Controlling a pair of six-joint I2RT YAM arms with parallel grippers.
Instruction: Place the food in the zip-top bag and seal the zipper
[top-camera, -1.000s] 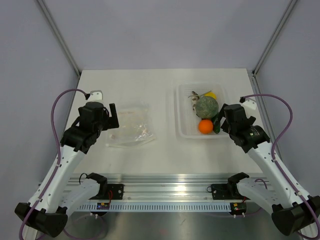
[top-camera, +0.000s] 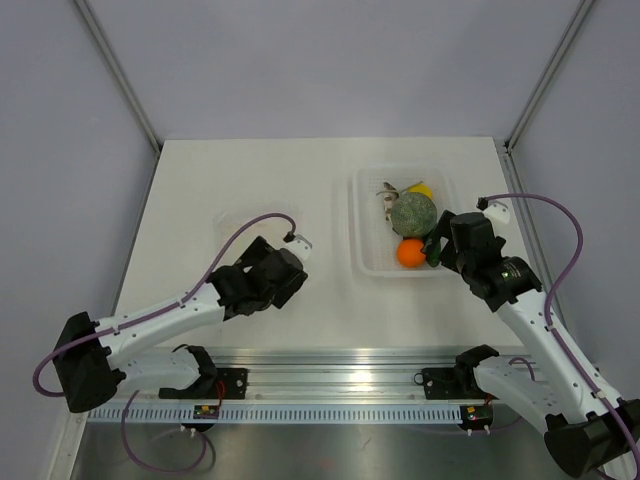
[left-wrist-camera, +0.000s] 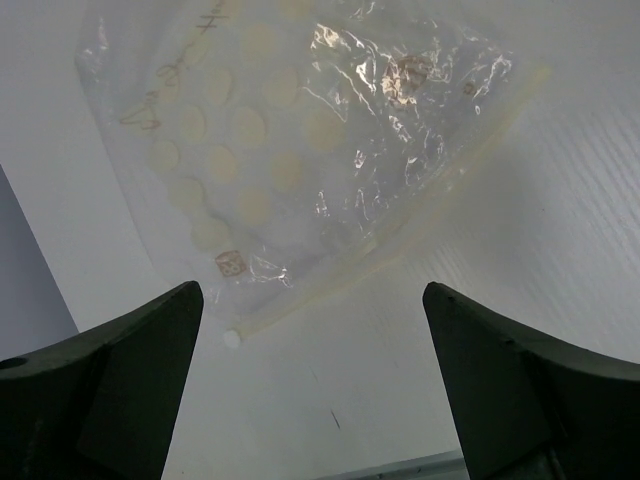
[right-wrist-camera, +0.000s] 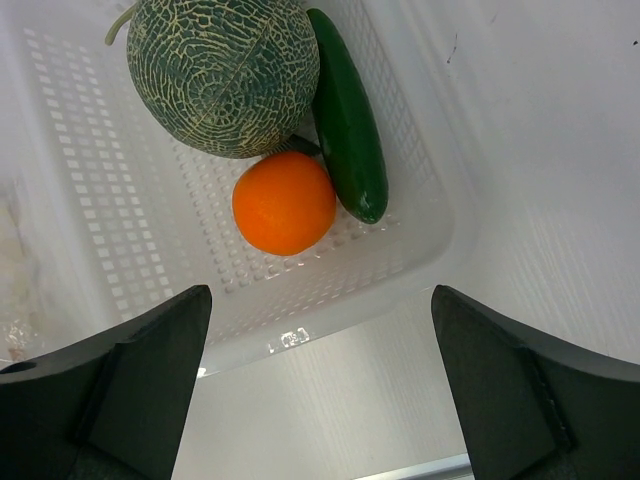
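A clear zip top bag (left-wrist-camera: 270, 150) lies flat on the table in the left wrist view, its yellowish zipper strip (left-wrist-camera: 440, 200) running along the lower right edge. Above that edge my left gripper stands open and empty, and in the top view its arm covers much of the bag. Inside a white basket (top-camera: 362, 235) are a green melon (top-camera: 413, 215), an orange (top-camera: 411, 253), a cucumber (right-wrist-camera: 348, 125) and a yellow item (top-camera: 422, 189). My right gripper is open near the basket's front right corner, with nothing between its fingers.
Clear table (top-camera: 330, 310) lies in front of the basket and between it and the bag. A metal rail (top-camera: 350, 365) runs along the table's front edge, and grey walls close in both sides.
My left arm has swung right and toward the front, from the bag's left side to over the bag. The right arm, basket and food look much the same.
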